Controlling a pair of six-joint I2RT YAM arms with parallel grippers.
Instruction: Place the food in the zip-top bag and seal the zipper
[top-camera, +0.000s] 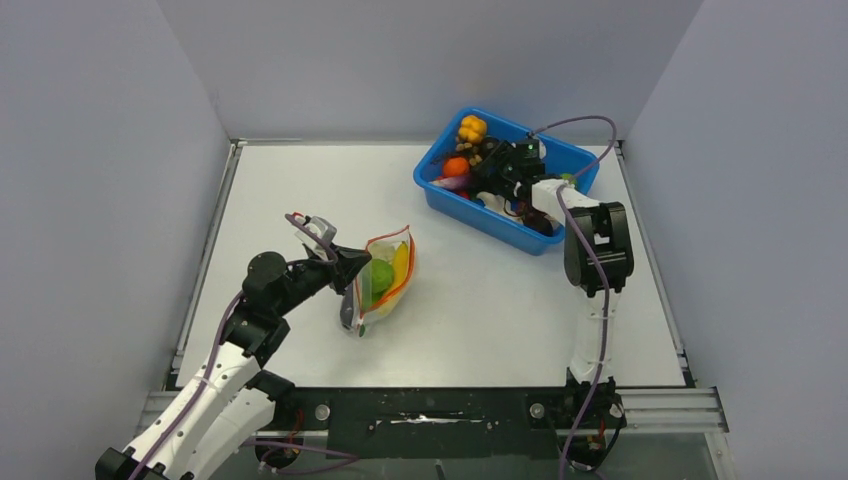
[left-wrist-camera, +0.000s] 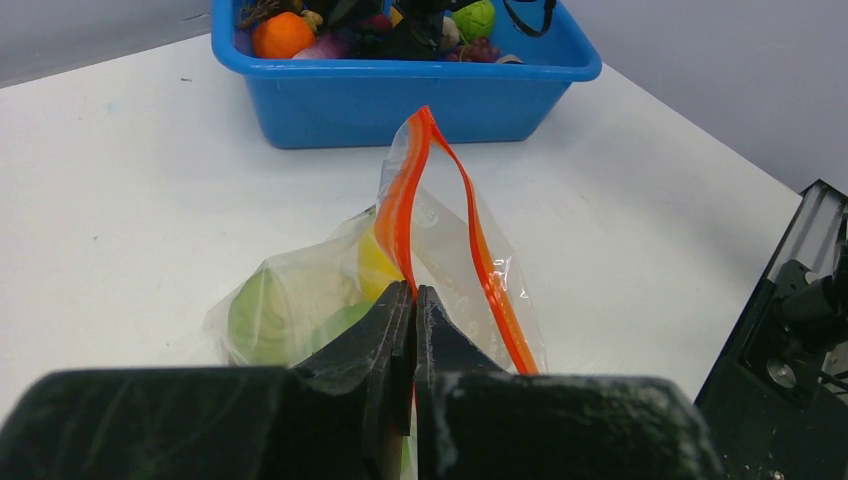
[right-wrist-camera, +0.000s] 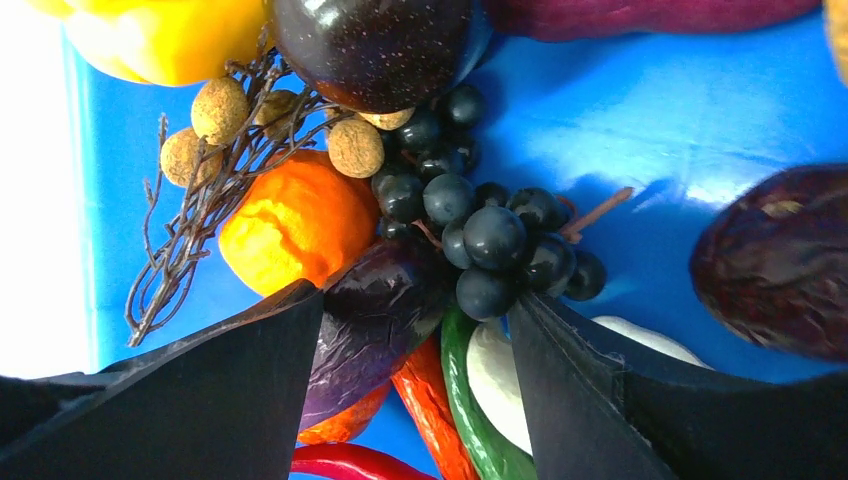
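The clear zip top bag (top-camera: 399, 292) with an orange zipper (left-wrist-camera: 398, 215) stands on the table, its mouth gaping. Inside are a round green food (top-camera: 382, 276) and a yellow food (top-camera: 401, 262). My left gripper is shut on the bag's zipper edge. In the blue bin (top-camera: 487, 232) on the far right side of the table lies mixed food. My right gripper is open over it, fingers apart, above a purple eggplant (right-wrist-camera: 385, 310); dark grapes (right-wrist-camera: 495, 240) lie just ahead. Nothing is visibly gripped there.
Close by in the bin are an orange (right-wrist-camera: 300, 220), a yellow pepper (top-camera: 472, 129), a brown twig with round nuts (right-wrist-camera: 205, 190) and a green chili (right-wrist-camera: 470, 400). The bin's walls stand around the right gripper. Bare table (top-camera: 480, 310) lies between bag and bin.
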